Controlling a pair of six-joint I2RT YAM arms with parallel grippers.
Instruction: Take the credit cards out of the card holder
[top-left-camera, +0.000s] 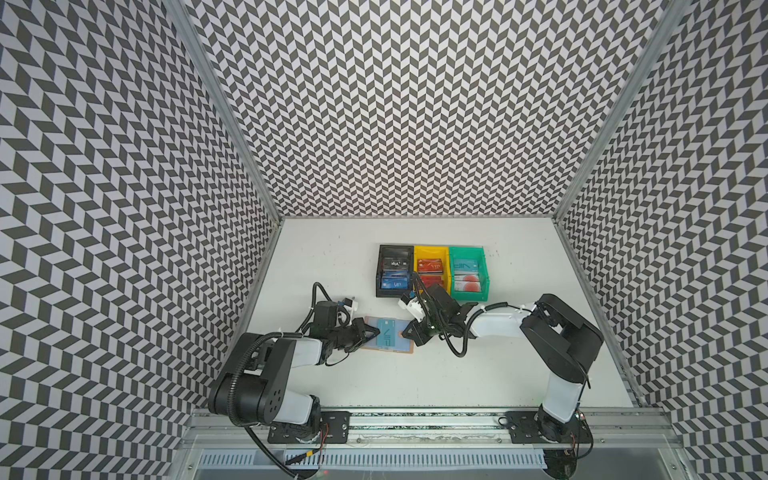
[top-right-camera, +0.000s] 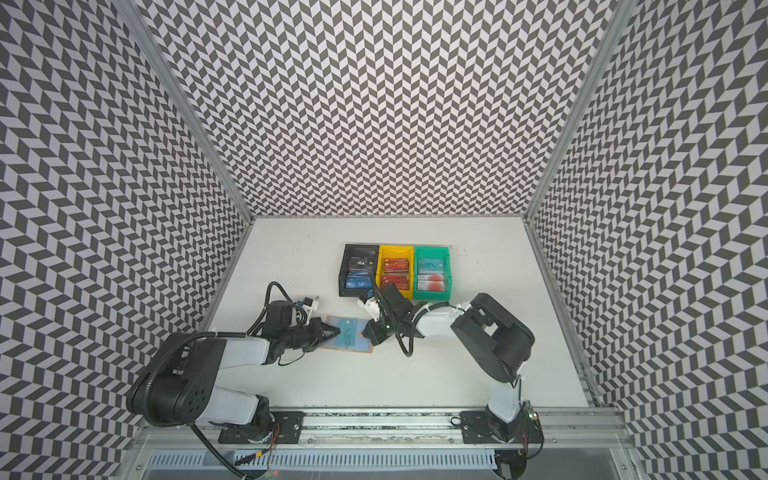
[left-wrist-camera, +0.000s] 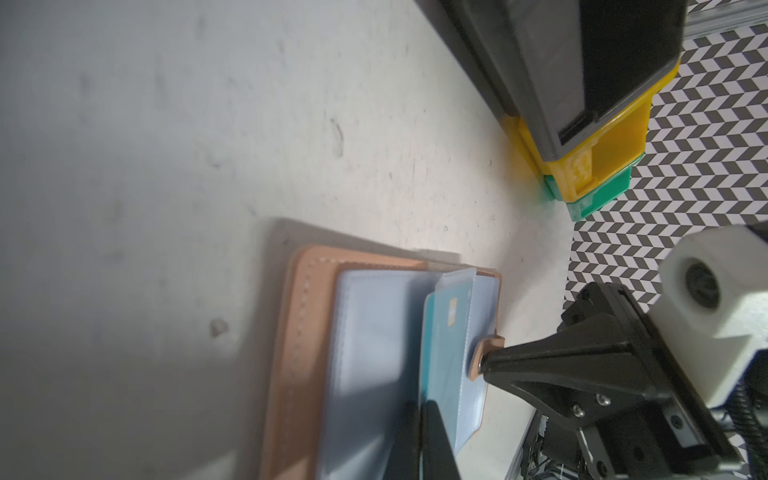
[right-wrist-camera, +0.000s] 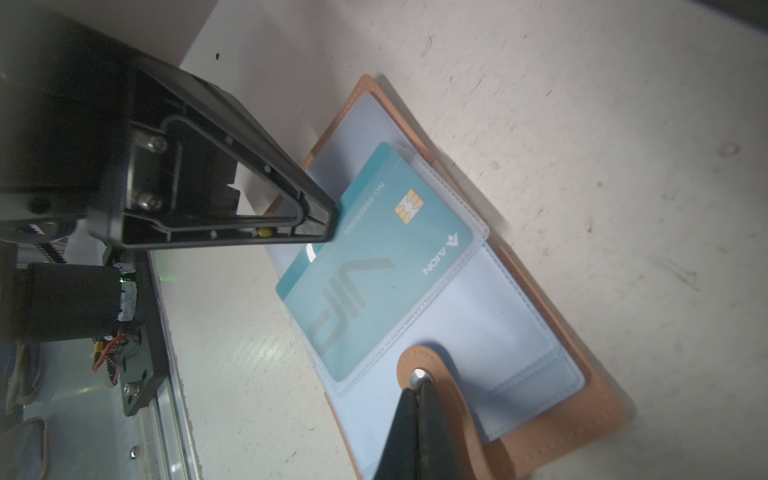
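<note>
The tan card holder (right-wrist-camera: 512, 336), with pale blue pockets, lies on the table. A teal card (right-wrist-camera: 368, 264) marked VIP sits inside its clear pocket, one long edge exposed. My left gripper is shut at the card's edge; in the right wrist view its tip meets that edge, and the thin card appears to be between the fingertips. My right gripper is shut on or at the holder's tan strap with its snap, at the holder's right side in the top left view.
Black (top-left-camera: 382, 264), yellow (top-left-camera: 432, 252) and green (top-left-camera: 484, 264) bins with sorted cards stand just behind the holder. The table (top-left-camera: 512, 368) is clear in front and to the sides.
</note>
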